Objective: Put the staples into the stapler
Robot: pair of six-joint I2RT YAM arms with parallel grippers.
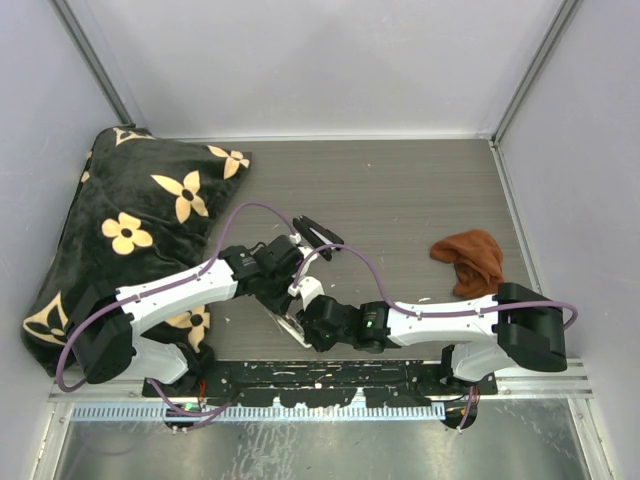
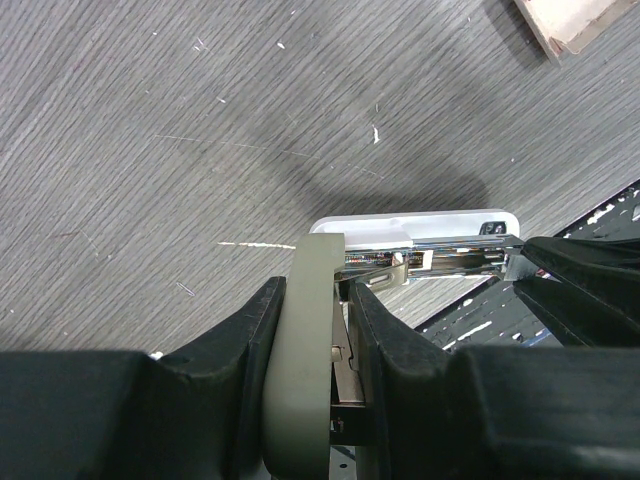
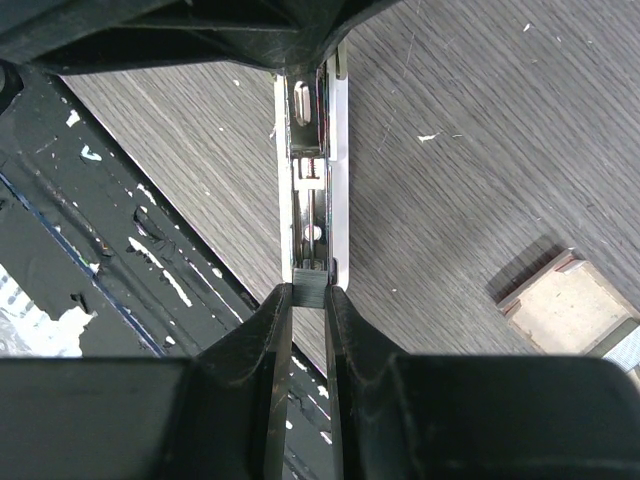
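Observation:
The stapler has a white base [image 2: 360, 228], a metal magazine [image 2: 450, 258] that lies exposed, and a grey-green top [image 2: 305, 350]. My left gripper is shut on the stapler, around its grey-green part. At the magazine's other end, a short grey strip of staples [image 3: 310, 288] sits between the fingertips of my right gripper, in line with the magazine channel. Both fingers border the strip; whether they still grip it is unclear. From above, the arms hide most of the stapler [image 1: 290, 328].
An open cardboard box [image 3: 570, 305] lies on the table beside the stapler. A black object [image 1: 318, 235] and a brown cloth [image 1: 470, 260] lie farther back. The table's dark front edge [image 3: 150, 240] runs close by. A patterned dark blanket [image 1: 140, 210] covers the left side.

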